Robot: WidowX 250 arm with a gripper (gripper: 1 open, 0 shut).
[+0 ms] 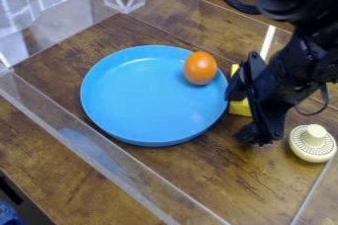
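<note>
The black gripper (246,115) reaches down from the upper right, open, its fingers low around a yellow block (240,107) at the right edge of the blue plate. The block is partly hidden behind the gripper, so whether the fingers touch it cannot be told. An orange ball (200,68) rests on the upper right of the blue plate (145,96).
A cream ridged object (311,143) lies right of the gripper, close to it. Clear barriers border the wooden surface (172,185). Bare wood is free in front of and behind the plate.
</note>
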